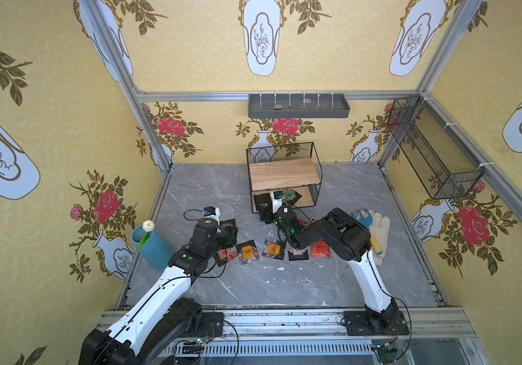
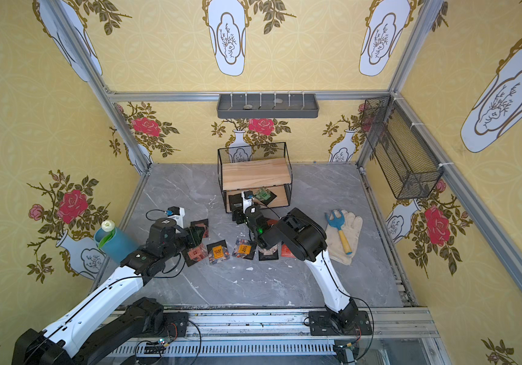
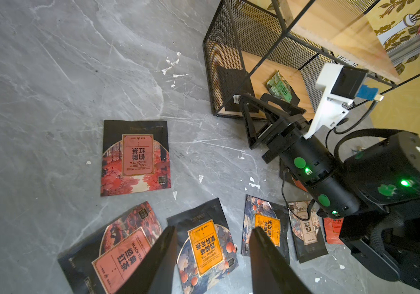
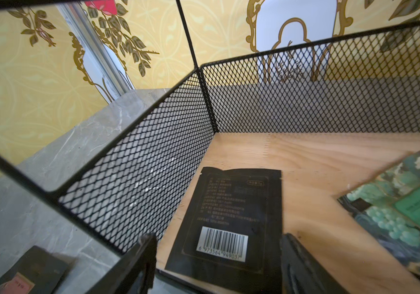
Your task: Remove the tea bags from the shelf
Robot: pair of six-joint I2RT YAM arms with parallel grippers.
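The wire shelf (image 2: 254,173) holds a black tea bag with a barcode (image 4: 224,215) at the lower tier's left and a green grape tea bag (image 4: 396,210) to its right. My right gripper is open at the lower tier's front, fingers either side of the black bag, apparently holding nothing. My left gripper is open above tea bags on the table, among them a red Earl Grey bag, a red classic black tea bag, orange-labelled grapefruit bags (image 3: 205,245), a pale one (image 3: 305,230) and a red one (image 3: 333,229).
A blue container (image 1: 157,246) stands at the left. A glove (image 2: 349,243) and blue fork-like tool (image 2: 340,231) lie at the right. A wire basket (image 1: 437,152) and grey tray (image 1: 297,109) hang on the walls. The table's back left is clear.
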